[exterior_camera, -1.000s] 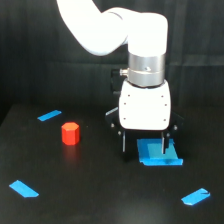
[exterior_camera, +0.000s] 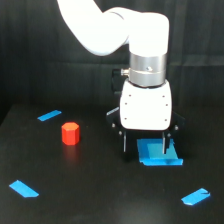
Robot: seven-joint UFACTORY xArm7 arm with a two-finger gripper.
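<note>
My gripper [exterior_camera: 145, 146] hangs below the white arm at right of centre in the camera view. Its thin dark fingers stand apart, and I see nothing held between them. Just behind and below the right finger lies a light-blue square [exterior_camera: 160, 161], partly covered by the gripper. Whether any finger touches it I cannot tell. A small red block [exterior_camera: 70, 133] with angled sides sits on the dark table, well to the left of the gripper.
Blue strips lie flat on the table: one at back left [exterior_camera: 49, 115], one at front left [exterior_camera: 24, 188], one at front right [exterior_camera: 196, 197]. Bare dark table separates the red block from the gripper, and the front middle is clear.
</note>
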